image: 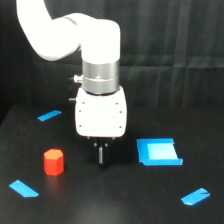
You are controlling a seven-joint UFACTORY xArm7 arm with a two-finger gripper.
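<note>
The white arm reaches down from the top left to my gripper, whose dark fingers hang below the white housing, low over the black table. Whether they are open or shut is hard to make out. A red hexagonal block stands to the left of the gripper, apart from it. To the right lies a white square bordered with blue tape.
Short strips of blue tape lie at the front left, front right and back left. The table's front middle is bare, and a dark curtain hangs behind.
</note>
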